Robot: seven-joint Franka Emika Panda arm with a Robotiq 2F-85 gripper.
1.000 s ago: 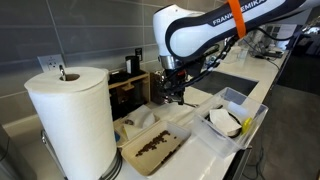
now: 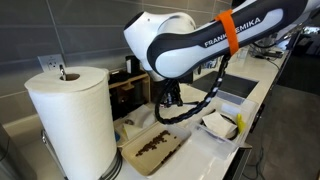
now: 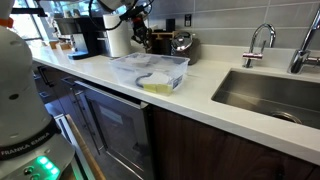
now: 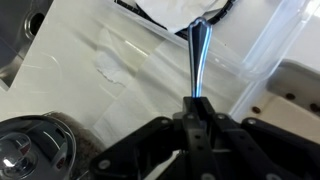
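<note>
A slim, shiny metal utensil (image 4: 200, 48) sticks out from between the fingers of my gripper in the wrist view; the fingers are shut on it. Whether it is a spoon handle or another piece of cutlery I cannot tell. In the first exterior view my gripper (image 2: 172, 97) hangs low under the arm, dark and partly lost against the background, above the counter between a beige tray (image 2: 143, 162) with brown bits and a clear plastic bin (image 2: 216, 143). From the other side the gripper (image 3: 137, 22) shows small behind the bin (image 3: 125, 75).
A large paper towel roll (image 2: 75, 120) stands close on the left. Something yellow (image 3: 157, 89) lies in the bin's near side. Toward the lower left of the wrist view sits a shiny round metal kettle lid (image 4: 35, 148). The sink (image 3: 270, 100) lies far to the right.
Over the last second the arm has swung left and closer to the camera in the first exterior view. The tray has stayed in place, but the bin has shifted a little to the left.
</note>
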